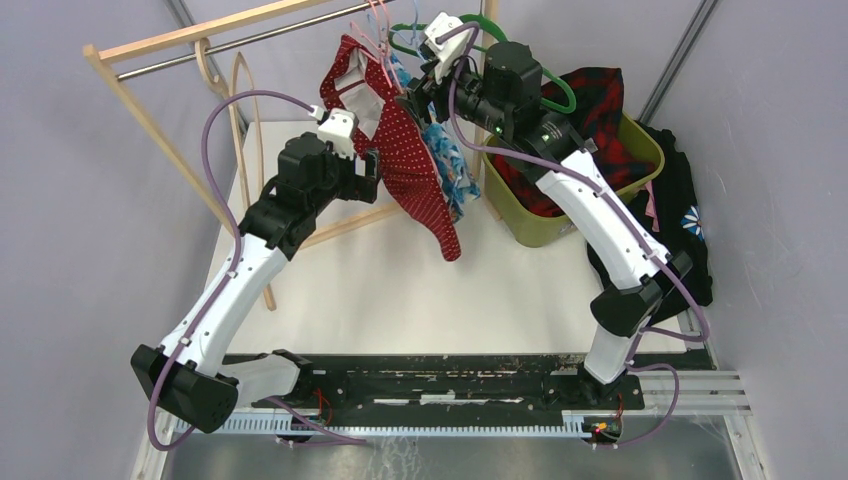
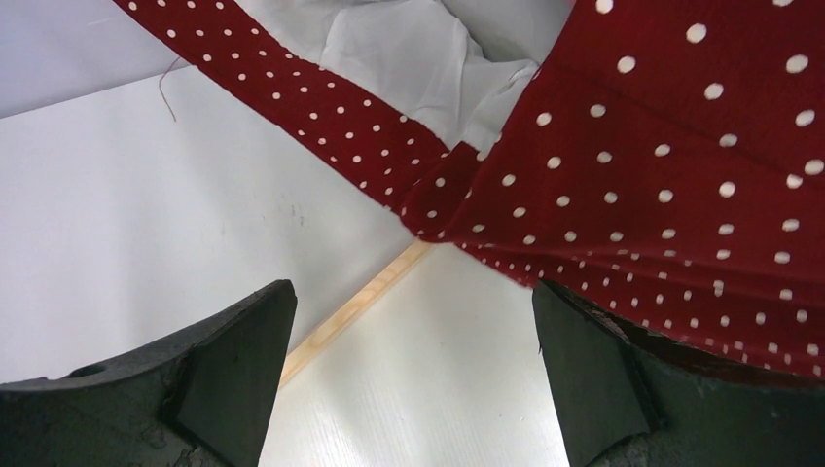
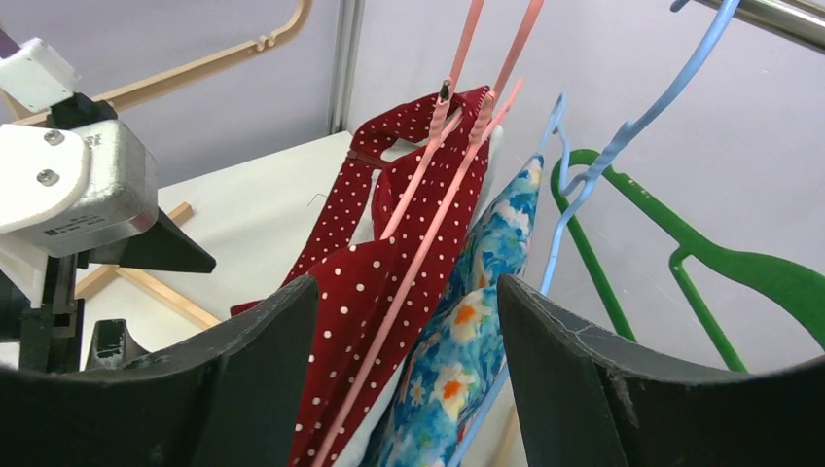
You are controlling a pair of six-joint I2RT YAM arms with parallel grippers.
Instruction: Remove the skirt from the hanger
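The dark red skirt with white dots (image 1: 412, 180) hangs from a pink hanger (image 3: 413, 263), turned partly edge-on. A pale lining (image 2: 399, 63) shows inside its waist in the left wrist view. My left gripper (image 1: 370, 177) is open beside the skirt's left side; its fingers (image 2: 233, 341) have nothing gripped between them, and the cloth hangs just beyond. High by the hanger's right end, my right gripper stands with its fingers (image 3: 263, 360) apart. Skirt and hanger show through that gap, and no grip on either is visible.
Behind the skirt hangs a blue floral garment (image 3: 452, 389) near a blue hanger (image 3: 603, 165). A green hanger (image 3: 720, 258) is close to the right gripper. A green bin (image 1: 540, 225) with plaid cloth stands right. The white table (image 1: 450, 310) is clear in front.
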